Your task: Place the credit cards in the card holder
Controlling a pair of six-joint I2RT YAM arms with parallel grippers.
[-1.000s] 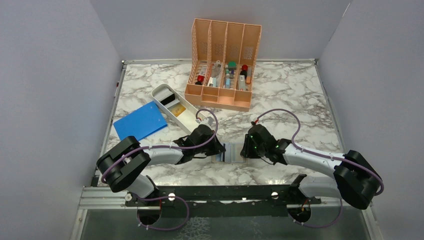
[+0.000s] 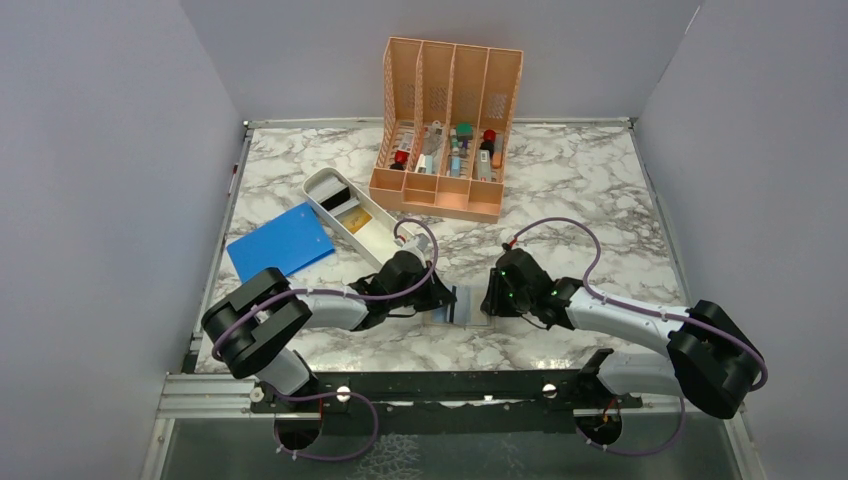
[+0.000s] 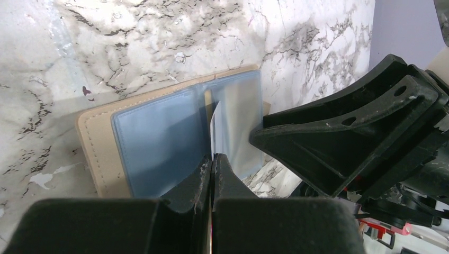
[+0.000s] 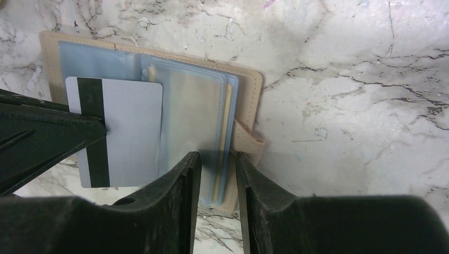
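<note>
The open card holder (image 4: 247,100), beige with clear bluish sleeves, lies on the marble table. A white card (image 4: 132,132) with a black stripe is over it, its leading edge overlapping the right-hand sleeve (image 4: 185,100). Whether that edge is inside the sleeve I cannot tell. My left gripper (image 2: 448,298) is shut on the card, which appears edge-on as a thin white line (image 3: 213,127) in the left wrist view. At the holder's right edge, my right gripper has its fingers parted, with the sleeve's outer edge between them.
Behind the arms stands a white tray (image 2: 378,238) containing other cards (image 2: 355,219). A blue folder (image 2: 280,243) lies at left, and an orange compartment organizer (image 2: 440,196) with small items stands at the back. The table's right side is clear.
The left gripper has shifted slightly right with the card, bringing its black stripe nearer the right gripper. The right arm looks still.
</note>
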